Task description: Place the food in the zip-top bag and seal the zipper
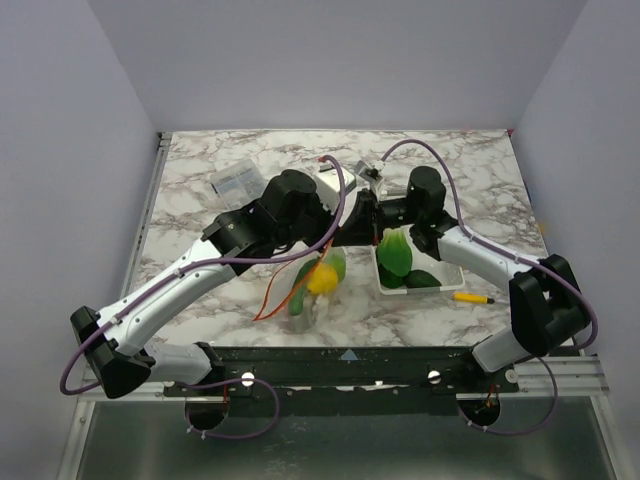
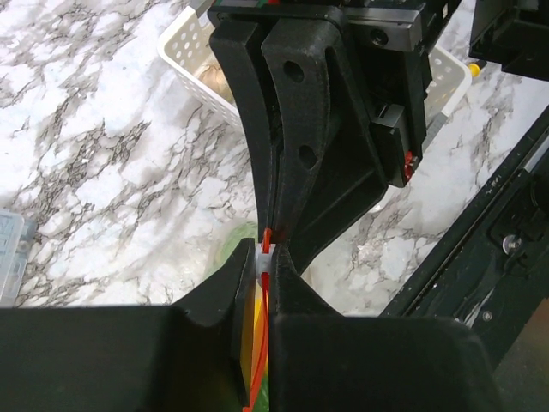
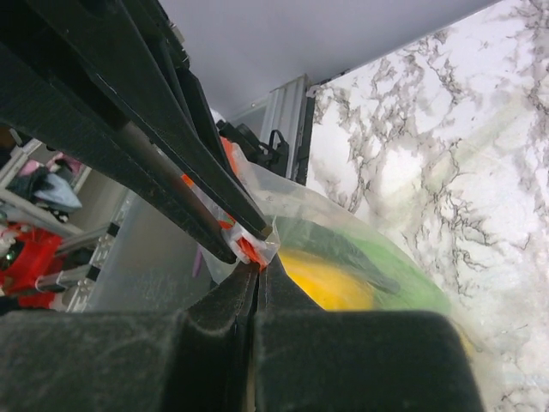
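Note:
The clear zip bag (image 1: pixel 312 305) stands at the table centre with green and yellow food (image 1: pixel 322 279) inside and an orange-red zipper running up to the grippers. My left gripper is shut on the zipper's white slider and red strip. My right gripper is shut at the bag's top edge, directly beside the left one; the wrinkled film and red zipper show at its tips, though what exactly it pinches is hard to tell.
A white perforated basket (image 1: pixel 450 275) with green food sits right of the bag. A yellow marker (image 1: pixel 470 297) lies near the right front. A clear plastic container (image 1: pixel 238 182) lies at back left. The rest of the left side of the table is clear.

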